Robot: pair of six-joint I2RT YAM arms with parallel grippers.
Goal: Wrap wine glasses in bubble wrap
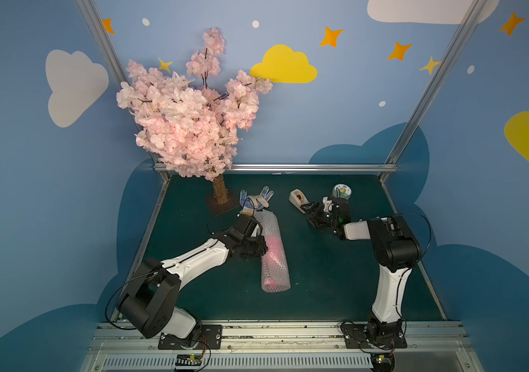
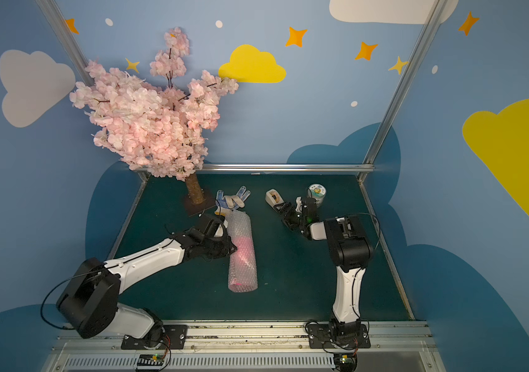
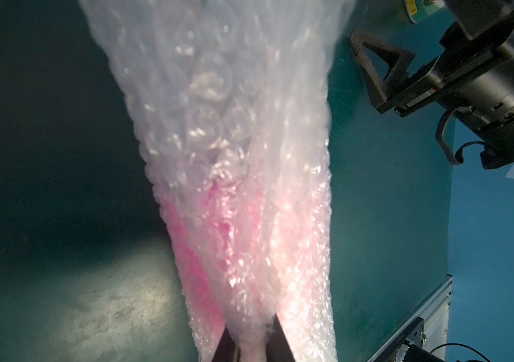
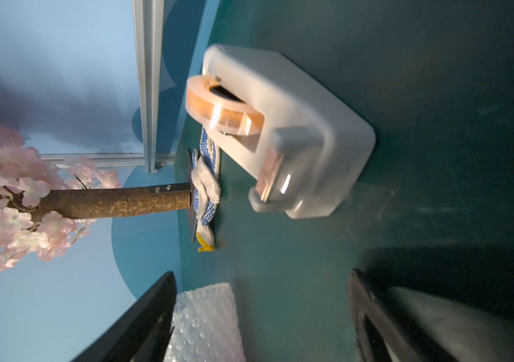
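Note:
A long bubble wrap roll (image 1: pixel 274 266) lies on the dark green table, pink showing through its layers. My left gripper is shut on the bubble wrap, pinching it along the roll's side. To the right, my right gripper is open, low over the table just beside a white tape dispenser (image 4: pixel 335 144) with a roll of clear tape, nothing between its fingers.
A blossom tree (image 1: pixel 219 193) stands at the back left, with gloves (image 1: pixel 255 201) beside it. A round can (image 2: pixel 316 192) stands behind my right gripper. The front right of the table is clear.

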